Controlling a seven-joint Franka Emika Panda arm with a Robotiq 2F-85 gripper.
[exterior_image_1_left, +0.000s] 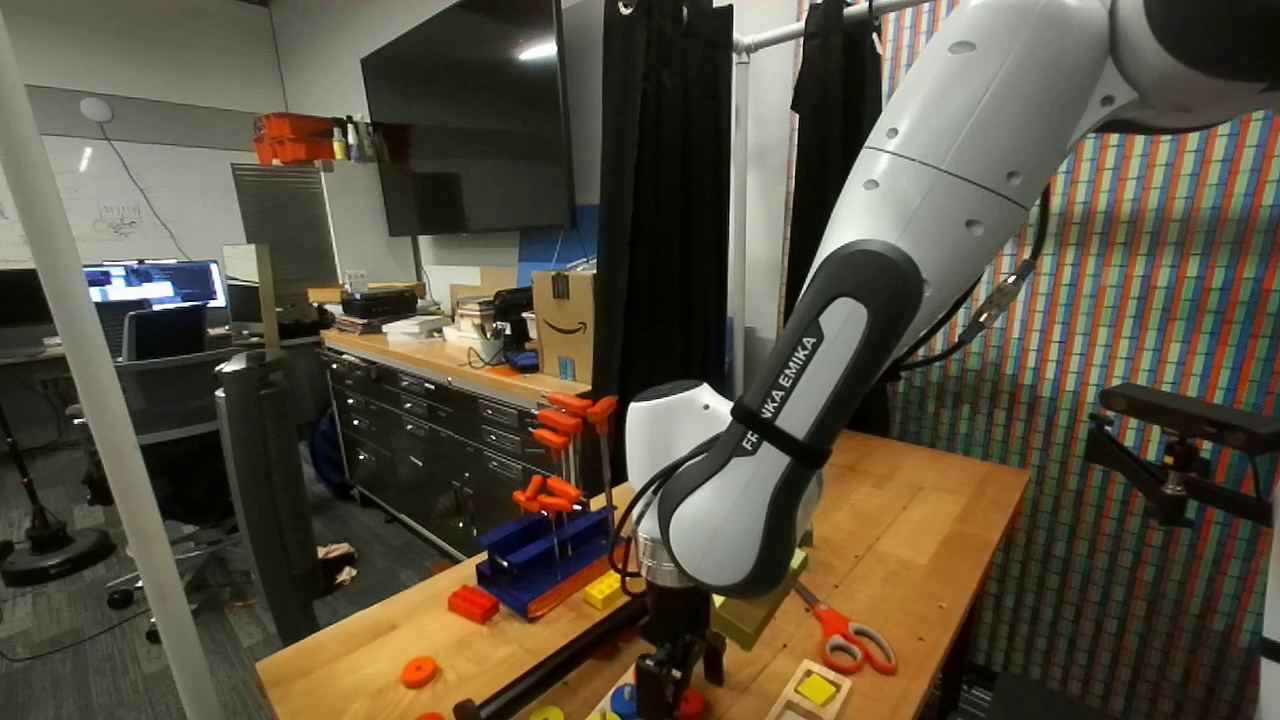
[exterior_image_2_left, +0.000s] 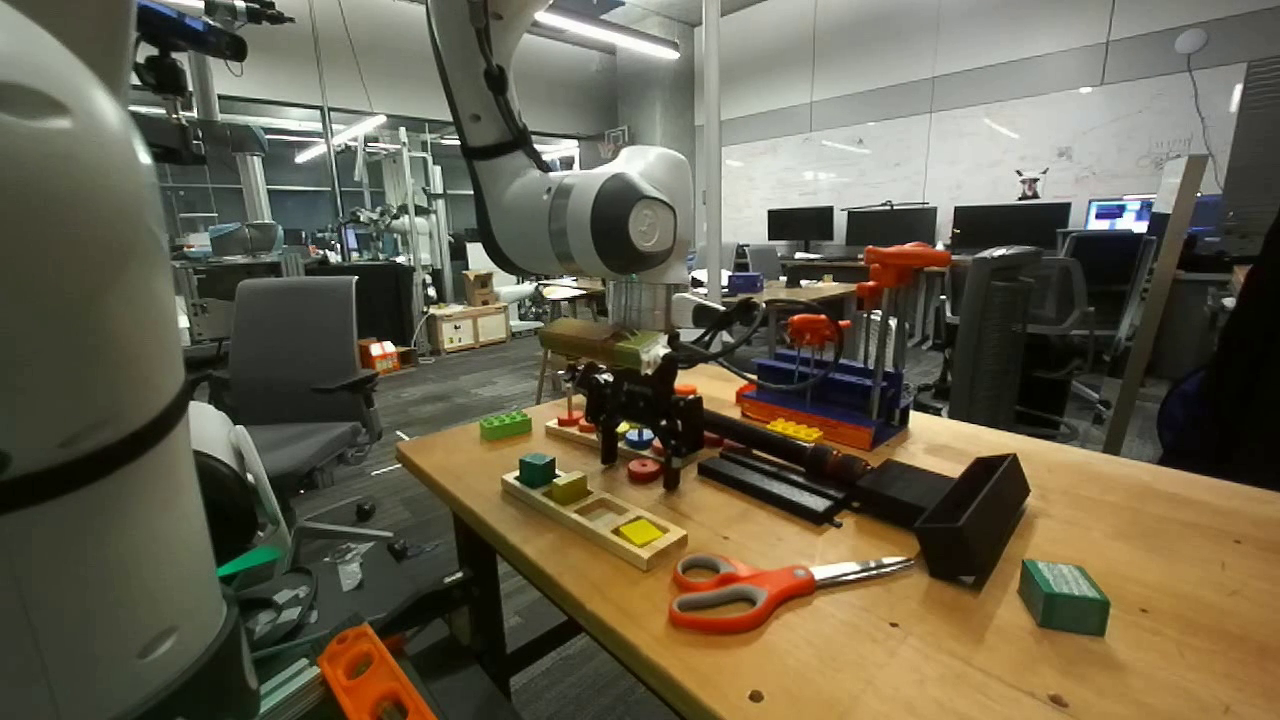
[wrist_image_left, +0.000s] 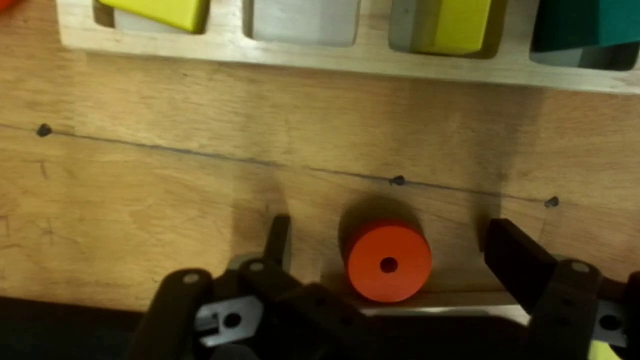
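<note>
A red disc (wrist_image_left: 390, 264) with a small centre hole lies on the wooden tabletop in the wrist view. My gripper is open, one finger on each side of the disc with a gap to both; nothing is held. In exterior view 2 the gripper (exterior_image_2_left: 641, 462) points down over the red disc (exterior_image_2_left: 644, 469), close to the tabletop. Exterior view 1 has the gripper (exterior_image_1_left: 684, 684) at the bottom edge, partly covering a board with a blue disc (exterior_image_1_left: 623, 700).
A wooden shape tray (exterior_image_2_left: 624, 546) holds yellow and green blocks beside the gripper. Orange scissors (exterior_image_2_left: 750, 598), a black rail (exterior_image_2_left: 768, 484) and a blue tool rack (exterior_image_2_left: 828, 390) lie around. A green block (exterior_image_2_left: 1064, 596) sits at right, with bare table near it.
</note>
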